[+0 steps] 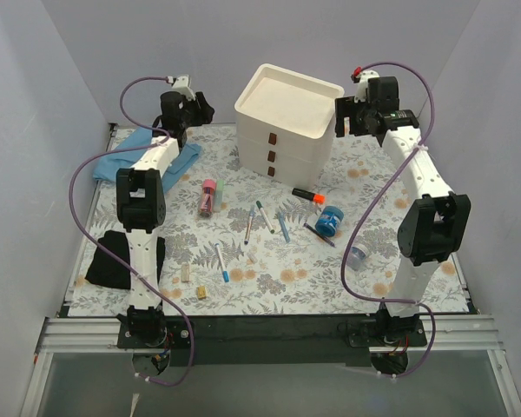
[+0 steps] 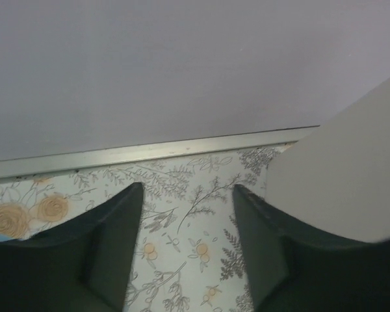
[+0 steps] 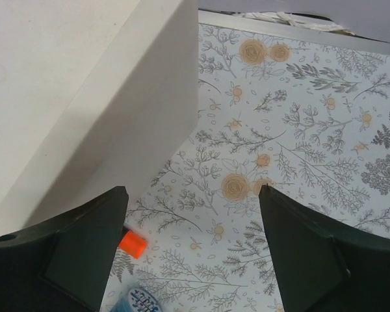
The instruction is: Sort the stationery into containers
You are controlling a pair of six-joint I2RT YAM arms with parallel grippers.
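A white stacked drawer box (image 1: 288, 104) stands at the back centre. My left gripper (image 1: 201, 109) hangs left of it, fingers parted with nothing between; my right gripper (image 1: 347, 117) is open beside its right upper edge, empty. Pens and markers (image 1: 284, 226) lie scattered mid-table, with an orange-capped black marker (image 1: 308, 195) by the box. A pink cylinder (image 1: 207, 198), a blue jar (image 1: 328, 221), a clear cup (image 1: 358, 256) and small yellowish items (image 1: 201, 292) also lie on the table.
A folded blue cloth (image 1: 178, 169) lies back left, a black cloth (image 1: 108, 270) front left. Grey walls bound the back and sides. Patterned table is clear between the box and right wall.
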